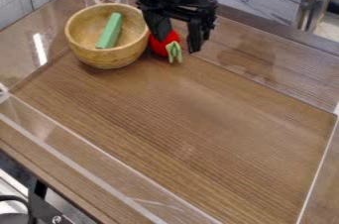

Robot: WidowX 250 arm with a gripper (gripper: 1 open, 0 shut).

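Observation:
A wooden bowl (pixel 131 48) at the upper left holds a long green object (pixel 109 31). Beside its right side a red object (pixel 165 41) with a pale green part lies on the wooden table (pixel 185 139), partly hidden. The black robot arm reaches down from the top centre, its gripper (pixel 175 32) over the red object; whether its fingers are open or shut is unclear.
The table is bare across the middle, right and front. A white edge runs along the top right, and a white ribbed surface shows at the top left. A dark cable lies at the lower left corner.

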